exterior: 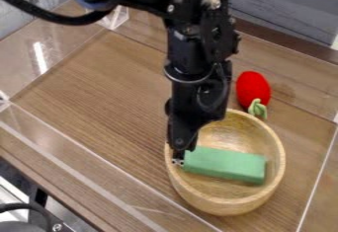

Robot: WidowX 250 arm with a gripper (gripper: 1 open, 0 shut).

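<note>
My black gripper [183,137] reaches down to the left inner side of a tan bowl [224,200], its tips beside the left end of a green block [227,167] lying in that bowl. It appears shut, though the dark fingers overlap and what is between them is hard to make out. A red object [254,88] with a green tip lies just behind the bowl.
A wooden table [93,88] fills most of the view, clear to the left. A grey wall or ledge runs along the back right. Cables and dark parts sit at the lower left edge.
</note>
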